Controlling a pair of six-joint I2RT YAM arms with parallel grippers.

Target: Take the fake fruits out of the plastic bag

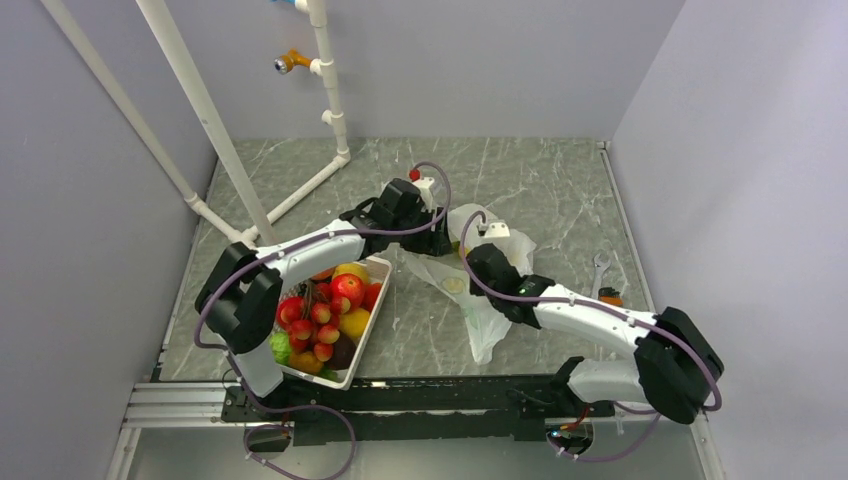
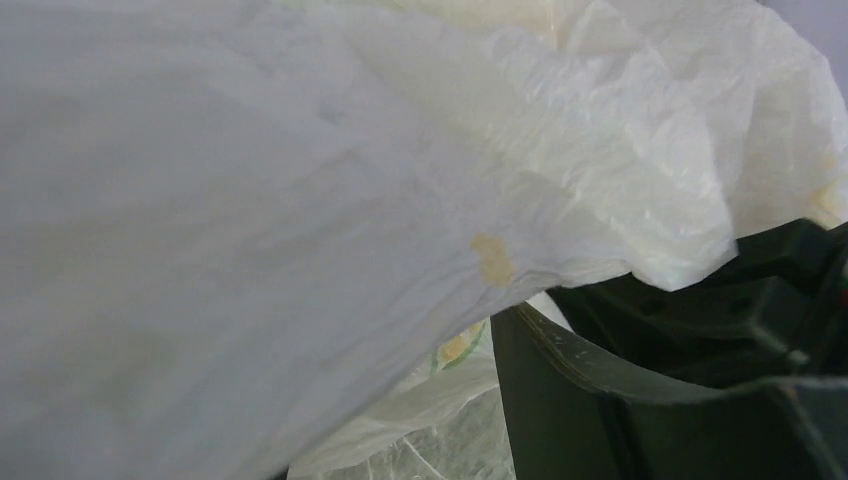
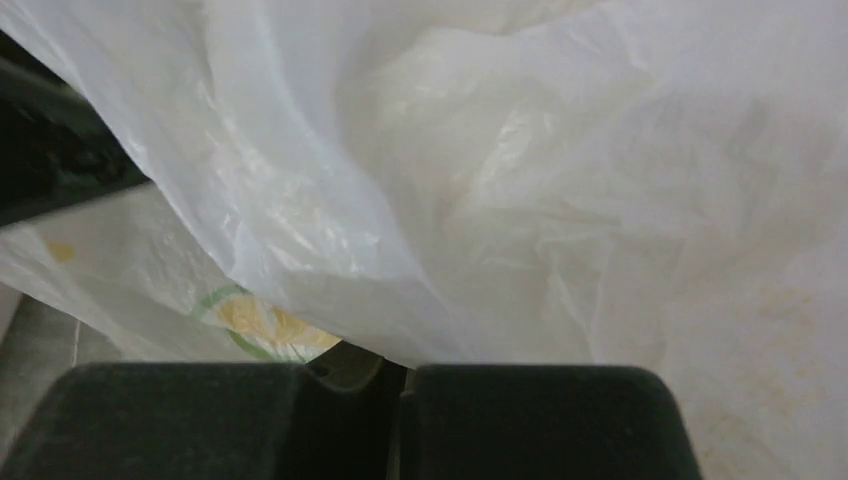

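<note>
The crumpled white plastic bag (image 1: 478,305) lies mid-table, spread between both arms. A bit of yellow fruit (image 1: 465,252) and something green (image 1: 455,247) show at its upper part, between the grippers. My left gripper (image 1: 440,238) is at the bag's left side. In the left wrist view the bag (image 2: 300,200) covers most of the picture and only one finger (image 2: 570,400) shows clearly, so its opening is hidden. From the right, my right gripper (image 1: 474,280) reaches over the bag. Its fingers (image 3: 550,420) stand together in the right wrist view, bag film (image 3: 480,200) just beyond; no fruit shows between them.
A white basket (image 1: 368,327) piled with fake fruits stands at front left, under the left arm. Something red (image 1: 414,174) shows behind the left gripper. White pipes (image 1: 300,187) rise at back left. A wrench (image 1: 599,270) lies at right. The back right table is clear.
</note>
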